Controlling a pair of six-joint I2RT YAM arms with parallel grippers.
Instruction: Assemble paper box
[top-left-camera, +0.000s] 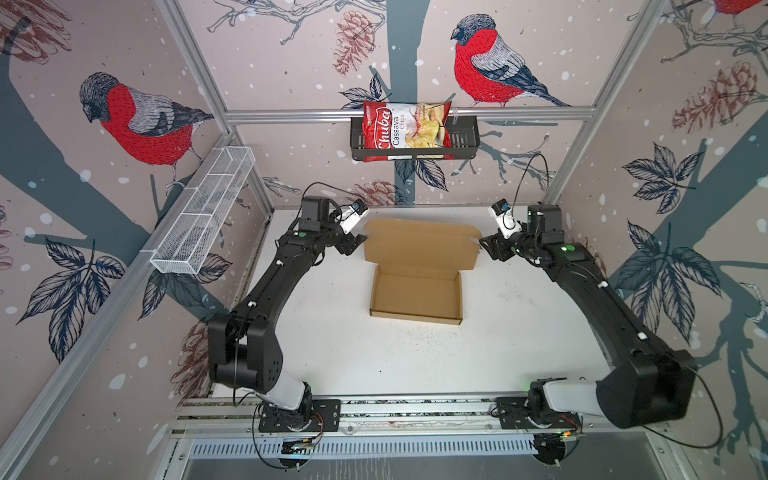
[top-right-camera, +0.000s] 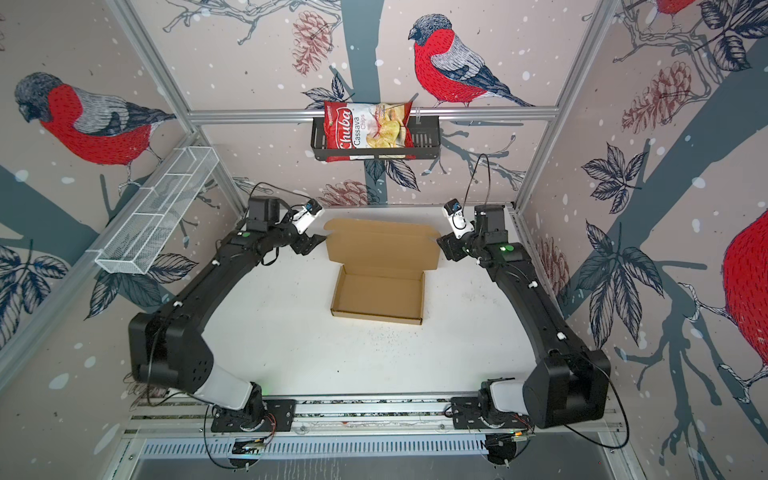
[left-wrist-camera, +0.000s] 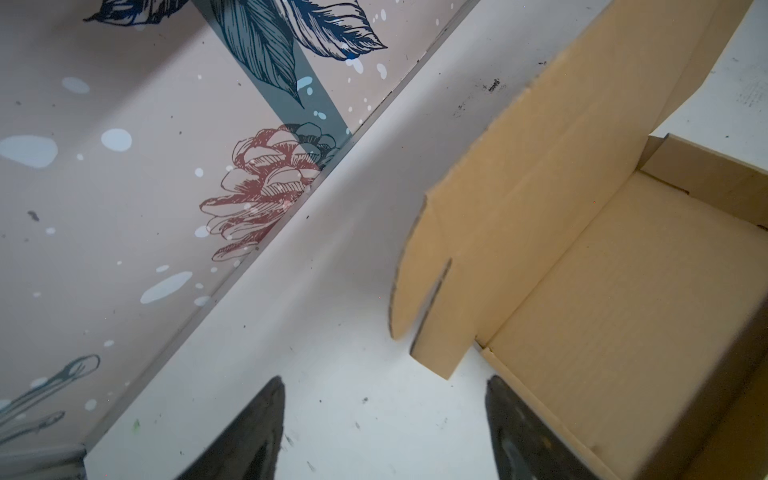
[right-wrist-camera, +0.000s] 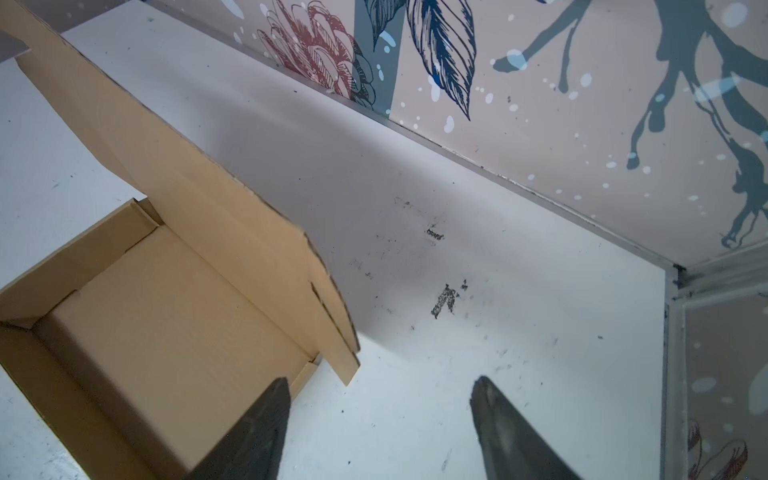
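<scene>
A brown cardboard box (top-left-camera: 416, 296) sits on the white table, its low front and side walls standing. From its back edge the lid (top-left-camera: 421, 244) rises, with side flaps sticking out at both ends. At the lid's left end hovers my left gripper (top-left-camera: 352, 241), fingers apart and empty. The lid's left flap (left-wrist-camera: 448, 336) stands beyond its fingers in the left wrist view. My right gripper (top-left-camera: 494, 248) is close to the lid's right end, also apart with nothing between its fingers. In the right wrist view, the slit right flap (right-wrist-camera: 332, 336) shows ahead of it.
Table surface (top-left-camera: 400, 360) in front of the box and to both sides is clear. On the back rail hangs a black basket (top-left-camera: 357, 152) with a chips bag (top-left-camera: 408, 126). A white wire basket (top-left-camera: 204, 208) is mounted at left.
</scene>
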